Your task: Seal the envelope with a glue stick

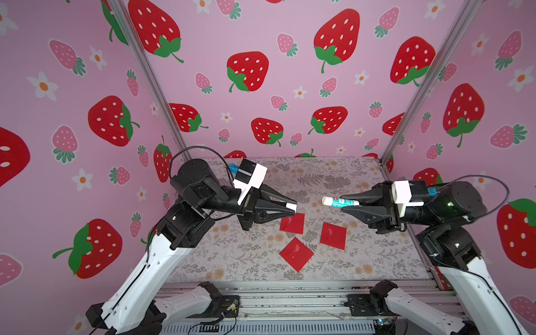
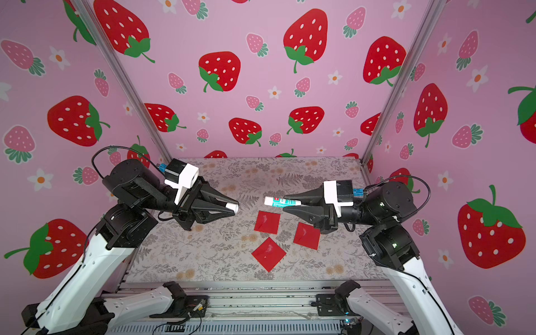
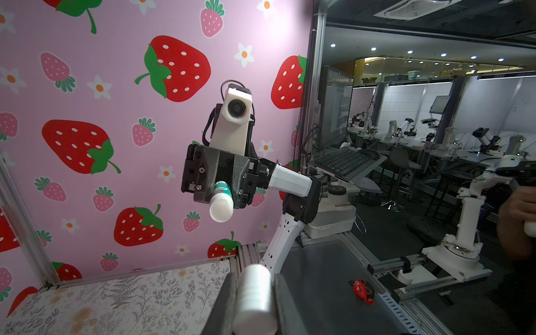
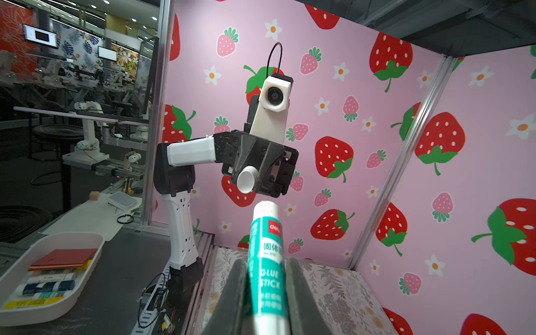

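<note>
Above the table, my left gripper (image 1: pixel 289 206) is shut on a small white cap (image 3: pixel 255 301), which pokes out past its fingertips. Opposite it, my right gripper (image 1: pixel 342 203) is shut on the teal-and-white glue stick (image 4: pixel 265 262). The stick lies roughly level, its white end (image 1: pixel 327 201) facing the cap across a clear gap. I cannot tell whether bare glue shows at that end. Below both hands, three red envelopes lie on the patterned table: one at the front (image 1: pixel 296 254), one at the back left (image 1: pixel 292 223), one at the right (image 1: pixel 333 235). No gripper touches them.
The patterned tabletop (image 1: pixel 240 254) is bare around the envelopes. Beyond the table's side, in the right wrist view, sits a white bin (image 4: pixel 83 240) with red envelopes and glue sticks in it. Strawberry-printed walls (image 1: pixel 279 72) enclose the back and sides.
</note>
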